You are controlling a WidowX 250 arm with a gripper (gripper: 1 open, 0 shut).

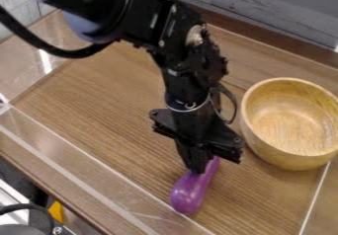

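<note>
A black robot arm reaches down from the top of the camera view, its gripper (199, 162) low over the upper end of a purple eggplant-like object (191, 190) on the wooden table. The fingertips overlap that narrow end, and whether they touch or grip it is unclear. The object's wider end points toward the front of the table.
A wooden bowl (292, 123) stands to the right, close beside the gripper. The left and back-left of the table (99, 101) are clear. The table's edge runs along the lower left, with cables beyond it.
</note>
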